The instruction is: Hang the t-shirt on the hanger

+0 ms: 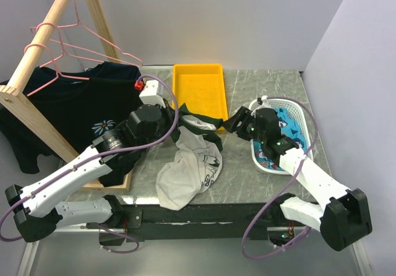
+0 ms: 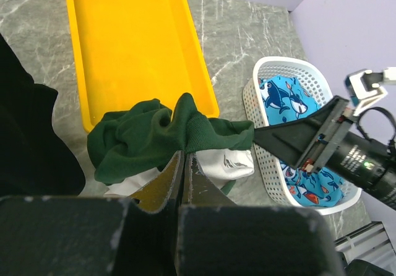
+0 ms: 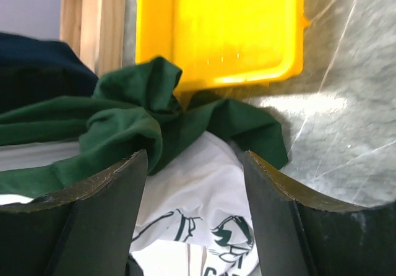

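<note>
The t-shirt, white with a green collar part, lies bunched on the table; its white body (image 1: 179,180) spreads toward the front edge. In the left wrist view my left gripper is shut, its tips at the green cloth (image 2: 145,137), which appears pinched there. My right gripper has its fingers apart over the shirt, with white and green cloth (image 3: 198,164) showing between and beyond them. In the top view it sits at the shirt's right edge. Pink hangers (image 1: 74,75) hang on the wooden rail at the left.
Dark shirts (image 1: 93,103) hang on the wooden rack (image 1: 38,127) at left. A yellow tray (image 1: 198,87) lies behind the shirt. At right stands a white basket (image 2: 250,99) holding blue shark-print cloth. Bare table shows in front of the basket.
</note>
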